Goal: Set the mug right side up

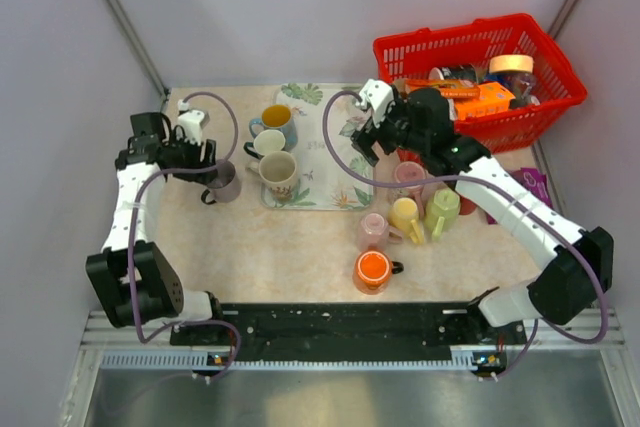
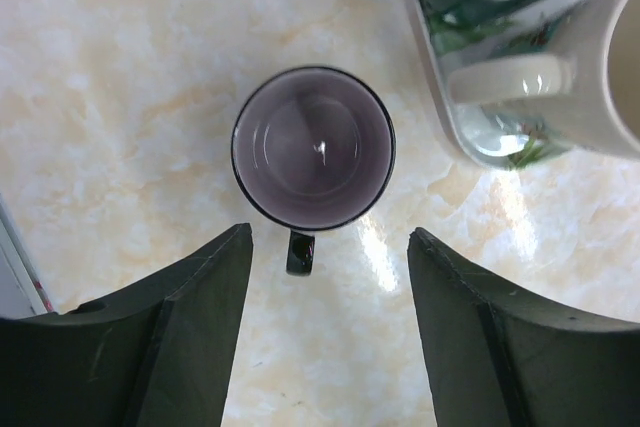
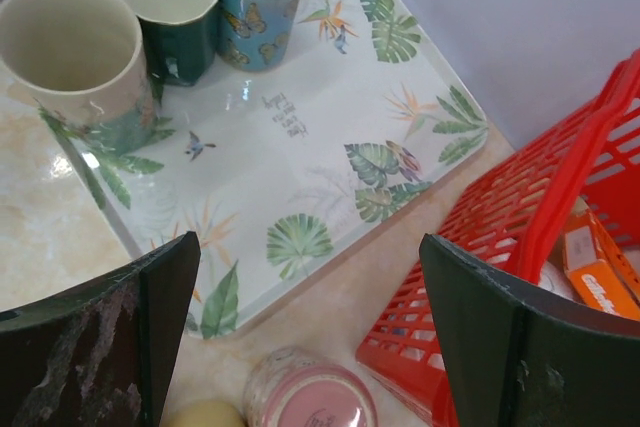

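Observation:
A purple-grey mug [image 1: 229, 188] stands upright at the left, its mouth facing up in the left wrist view and its dark handle [image 2: 299, 253] pointing between the fingers. My left gripper is open above it, not touching. Over the tray's right side hangs my right gripper, its fingers apart and nothing between them. Several mugs sit mouth down at the right: a pink mug [image 1: 372, 232], a yellow one [image 1: 405, 217], a green one [image 1: 442, 211] and an orange one [image 1: 372, 270]. Another pink mug [image 3: 318, 397] lies below the right gripper.
On the floral tray [image 3: 300, 182] stand a cream mug [image 1: 279, 176], a dark green mug [image 3: 178, 22] and a blue mug [image 3: 262, 17], all upright. A full red basket [image 1: 480, 37] fills the back right. Clear table lies at the front left.

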